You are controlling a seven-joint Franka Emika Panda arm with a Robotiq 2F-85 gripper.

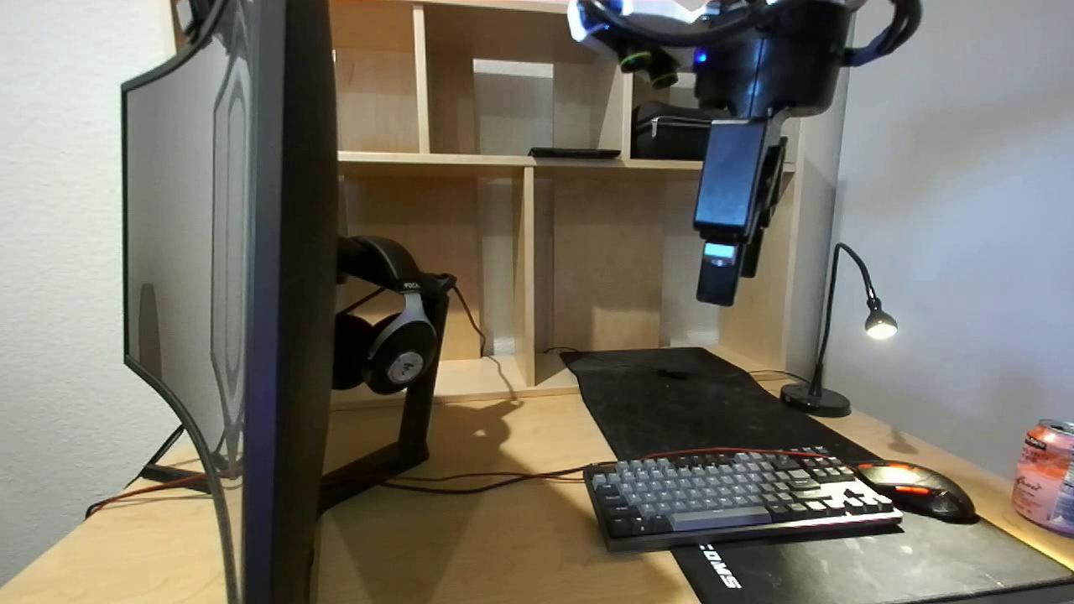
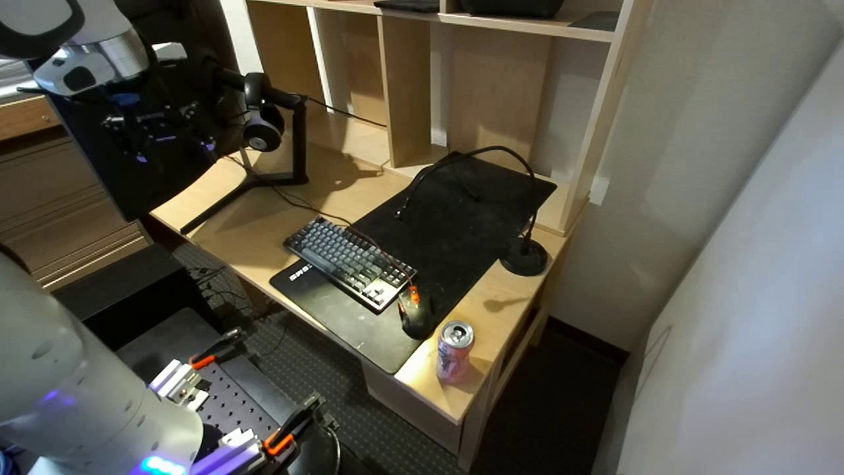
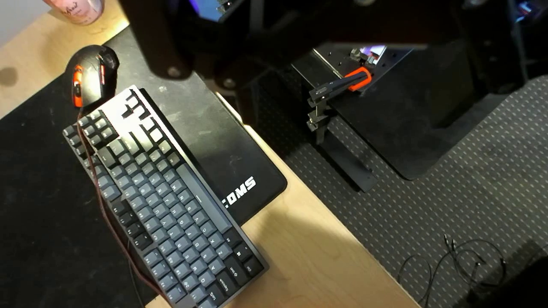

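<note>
My gripper hangs high above the desk, fingers down, in exterior view 1. In exterior view 2 the gripper is in front of the dark monitor, its two fingertips well apart with nothing visible between them. Dark finger parts also stand far apart along the top of the wrist view. Below lies a grey-and-black keyboard on a black desk mat, with a black-and-red mouse beside it. A pink can stands upright at the desk's near right corner. The gripper touches none of these.
Headphones hang on a black stand left of the keyboard, behind the large monitor. A lit gooseneck lamp stands at the right edge. Wooden shelves close off the back. Bare desk shows left of the mat.
</note>
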